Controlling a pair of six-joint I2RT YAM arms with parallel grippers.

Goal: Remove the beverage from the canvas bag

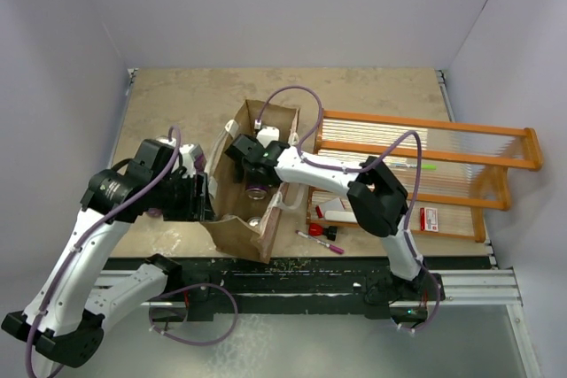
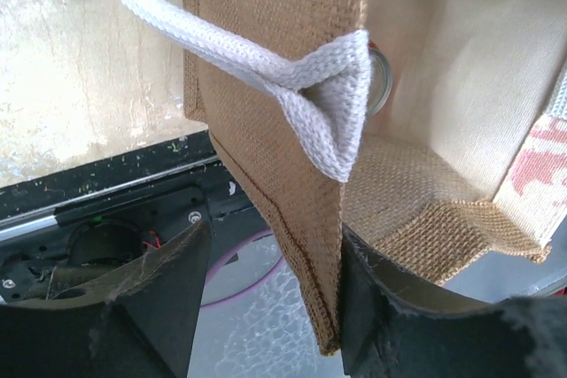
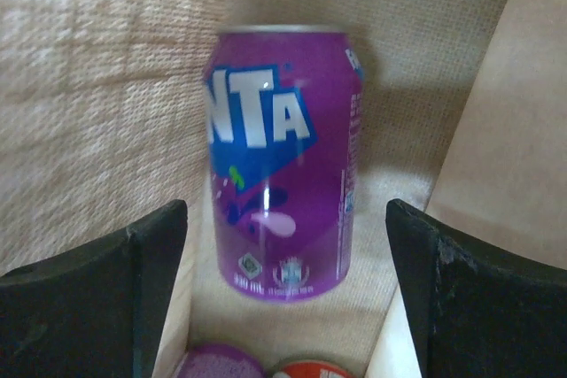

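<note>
The canvas bag (image 1: 232, 235) stands open mid-table. My left gripper (image 1: 199, 201) is at its near left edge; in the left wrist view its fingers (image 2: 142, 316) straddle the bag's wall (image 2: 275, 174), part open, with a white rope handle above. My right gripper (image 1: 248, 170) is down inside the bag, open above a purple Fanta can (image 3: 279, 165), which lies between and beyond its fingertips in the right wrist view. Lids, purple and red (image 3: 310, 369), show below that can.
A wooden rack (image 1: 514, 161) fills the right side, with an eraser, markers and small items. A purple object sits behind my left gripper. The back left of the table is clear.
</note>
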